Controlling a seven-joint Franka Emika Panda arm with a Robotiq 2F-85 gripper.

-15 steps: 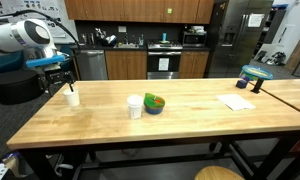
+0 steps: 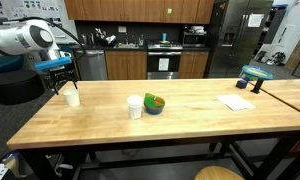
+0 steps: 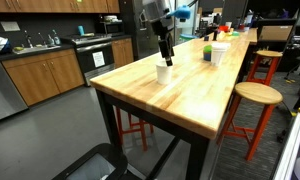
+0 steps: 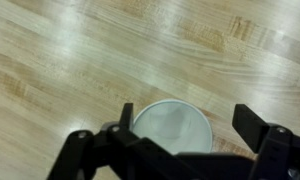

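A white cup (image 2: 72,98) stands upright at the left end of the wooden table. My gripper (image 2: 67,89) is right at it from above, open, with its fingers pointing down. In exterior view 2 the cup (image 3: 164,74) shows below the gripper (image 3: 164,55). Looking down in the wrist view, I see the round white cup (image 4: 175,122) in the gap between the two dark fingers of the gripper. The cup's lower edge in that view is hidden by the gripper.
Farther right on the table (image 2: 200,110) are another white cup (image 2: 136,106) and a bowl (image 2: 153,104) with colourful contents. White paper (image 2: 235,102) lies beyond them. A round multicoloured object (image 2: 255,76) sits at the far right. Open tabletop lies in front of the cup.
Over the last second my gripper has shifted a little to the right in exterior view 1, closer over the cup. The cup itself has stayed put.
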